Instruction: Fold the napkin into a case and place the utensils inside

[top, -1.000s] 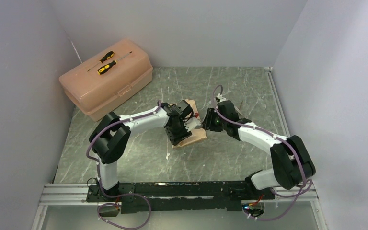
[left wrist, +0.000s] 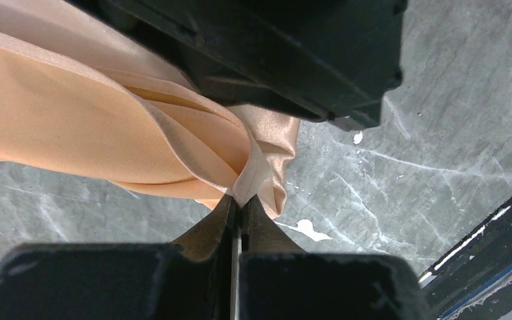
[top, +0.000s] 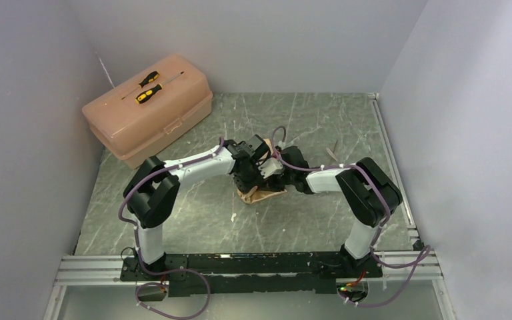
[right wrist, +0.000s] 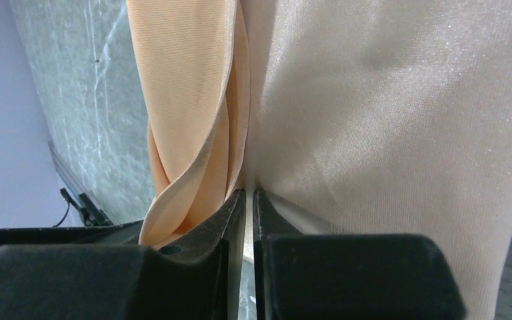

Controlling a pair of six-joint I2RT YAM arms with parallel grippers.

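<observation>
The peach satin napkin (top: 260,198) lies mid-table under both arms, partly hidden from above. In the left wrist view my left gripper is shut on a folded corner of the napkin (left wrist: 60,113). In the right wrist view my right gripper has its fingertips a small gap apart at the napkin (right wrist: 400,107), beside the folded, layered edge. Whether cloth is between them is unclear. Two pale, slender items, apparently utensils (top: 332,151), lie right of the grippers.
A pink toolbox (top: 147,117) with two screwdrivers on it stands at the back left. The table (top: 327,113) is otherwise clear at the back and along the front. Walls enclose the left, back and right.
My right arm has moved left in onto the napkin, up against the left gripper. The left gripper has barely moved.
</observation>
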